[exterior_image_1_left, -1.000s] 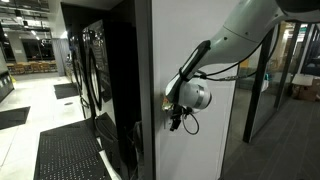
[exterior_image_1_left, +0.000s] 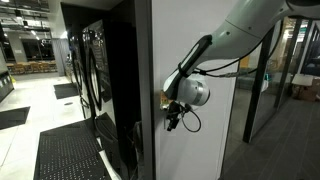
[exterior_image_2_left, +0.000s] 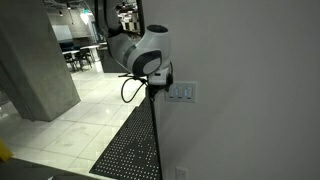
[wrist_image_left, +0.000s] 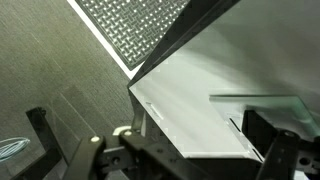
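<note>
A light switch plate (exterior_image_2_left: 181, 92) with several rockers is fixed to the pale wall in exterior view 2. Just left of it, by the wall's edge, is my gripper (exterior_image_2_left: 158, 84), small and dark in that view. In the wrist view its two dark fingers stand far apart at the lower edge, so the gripper is open. No object shows held between them. A greenish-grey plate (wrist_image_left: 262, 103) lies against the wall near the right finger, partly hidden by it. Whether anything touches the plate is unclear.
The pale wall (exterior_image_1_left: 185, 150) ends at a dark vertical edge beside black cabinets (exterior_image_1_left: 97, 80). A perforated dark mat (exterior_image_1_left: 68, 150) covers part of the floor. Lower on the wall is a small outlet (exterior_image_2_left: 181, 173). A loose cable loops beside the gripper.
The arm's end has shifted very slightly in exterior view 1. Everything else looks the same.
</note>
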